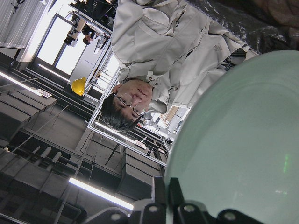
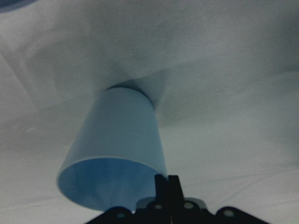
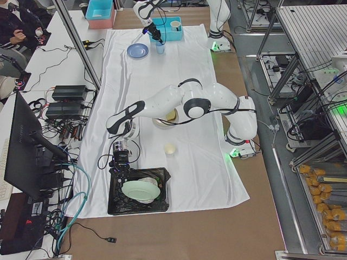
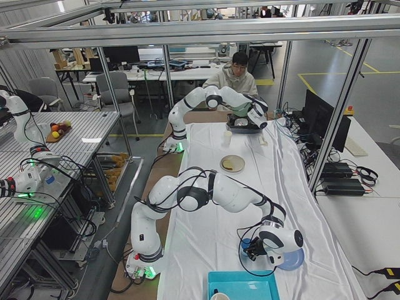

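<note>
A pale green plate [image 3: 140, 189] is held tilted in my left gripper [image 3: 122, 180] over a black bin [image 3: 157, 205] with a white dish inside. In the left wrist view the fingers are shut on the plate's rim [image 1: 243, 140]. My right gripper is at the rim of a light blue cup [image 2: 117, 126], its fingers closed on that rim, the cup above the white cloth. A blue plate [image 3: 137, 50] lies beside it.
A turquoise bin [image 4: 242, 287] with a white cup stands by the right arm. A tan plate [image 4: 232, 163] and a cream cup [image 3: 169, 148] are mid-table. A person stands behind the black bin.
</note>
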